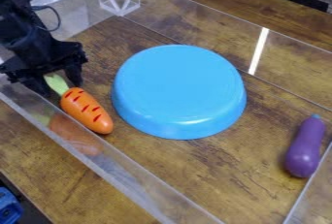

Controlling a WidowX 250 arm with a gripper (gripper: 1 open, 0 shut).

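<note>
My black gripper (46, 73) is at the left edge, low over the pale green top of a toy carrot (87, 111), whose orange body points toward the lower right. Whether the fingers are closed on the stem cannot be made out. A blue round dish (180, 89), apparently upside down, sits in the middle, and a purple toy eggplant (304, 146) lies at the right.
Clear low walls (136, 184) border the wooden surface, one running just below the carrot. Bare wood lies between the blue dish and the eggplant, and above the dish.
</note>
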